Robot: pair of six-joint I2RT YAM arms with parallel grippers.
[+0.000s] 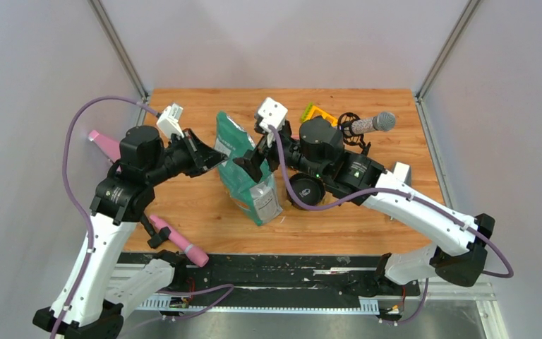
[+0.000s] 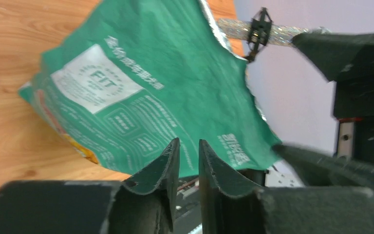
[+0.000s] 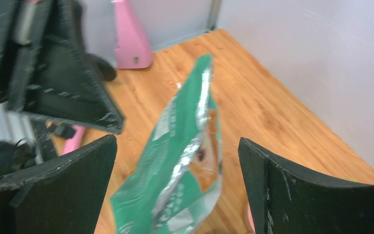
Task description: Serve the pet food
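The green pet food bag [image 1: 240,187] stands at the table's middle, its silver-lined top edge facing up in the right wrist view. My left gripper [image 1: 219,159] hovers at its left upper side; in the left wrist view [image 2: 189,146] its fingertips sit close together over the bag's green face, with nothing visible between them. My right gripper [image 1: 250,159] is open above the bag's right side; in the right wrist view [image 3: 177,146] the bag top [image 3: 195,97] shows between and beyond its spread fingers.
A black round object [image 1: 305,191] lies right of the bag. A microphone [image 1: 374,123], a yellow tool [image 1: 316,113] and a grey block [image 1: 402,173] occupy the right side; pink objects [image 1: 183,240] lie left. The back-left table is fairly clear.
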